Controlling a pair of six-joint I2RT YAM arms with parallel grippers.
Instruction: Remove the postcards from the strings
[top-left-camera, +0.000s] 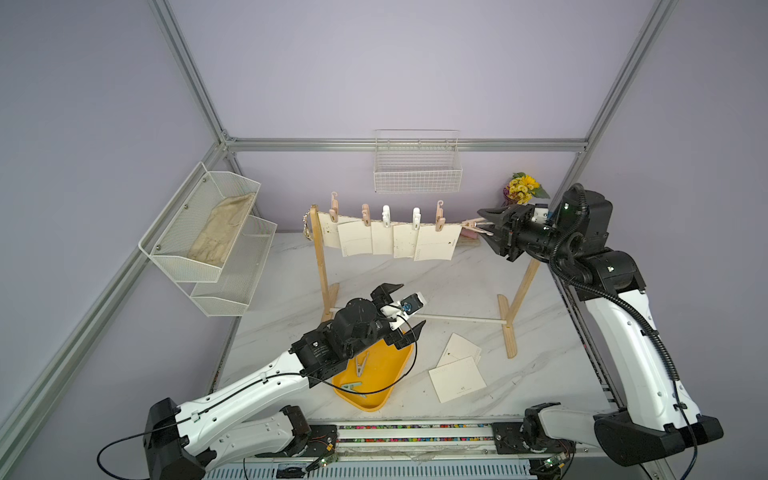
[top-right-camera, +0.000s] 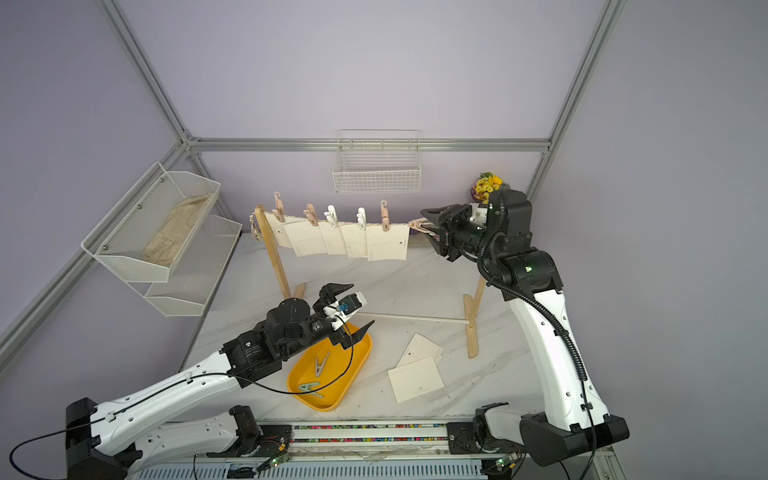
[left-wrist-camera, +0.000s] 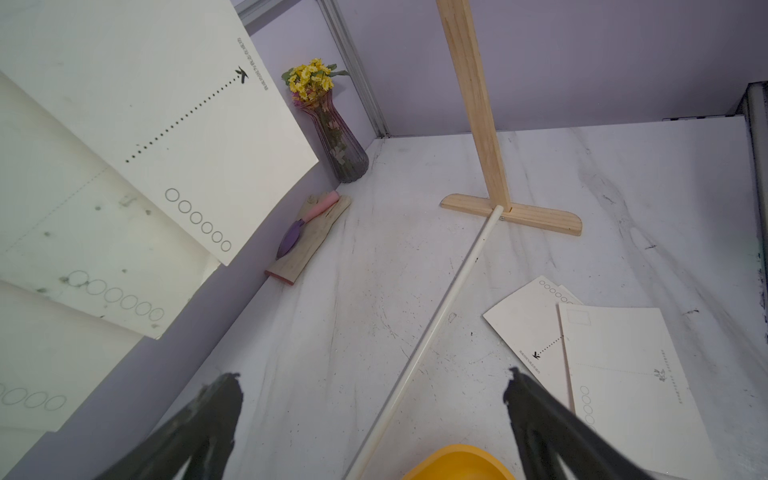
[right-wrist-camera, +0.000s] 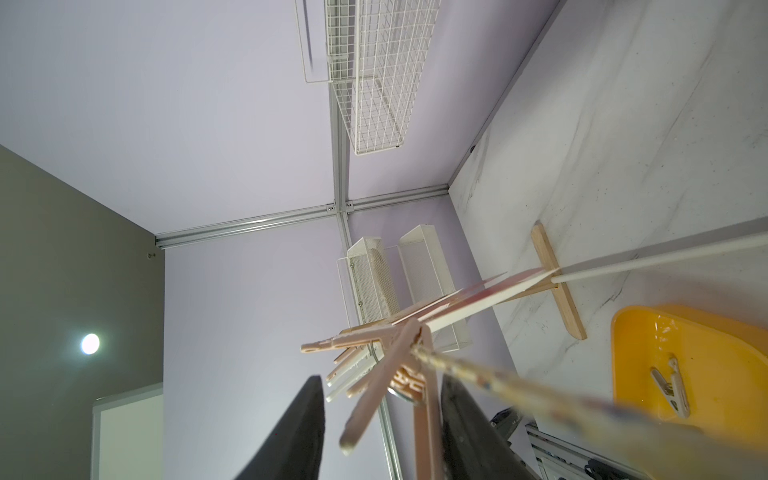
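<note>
Several postcards (top-left-camera: 434, 242) hang in an overlapping row from the string, held by pink and white clothespins (top-left-camera: 416, 216). At the string's right end my right gripper (top-left-camera: 490, 227) is shut on a pink clothespin (right-wrist-camera: 376, 392), which still sits around the string in the right wrist view. My left gripper (top-left-camera: 404, 312) stands open, low in front of the hanging cards, with nothing between its fingers. Two loose postcards (left-wrist-camera: 628, 384) lie overlapped on the table beside the crossbar.
A yellow tray (top-right-camera: 308, 376) with clips lies under the left arm. The wooden stand (top-left-camera: 524, 292) spans the table. Wire shelves (top-left-camera: 200, 240) hang at left, a basket (top-left-camera: 416, 177) at back. A flower vase (left-wrist-camera: 336, 140) stands back right.
</note>
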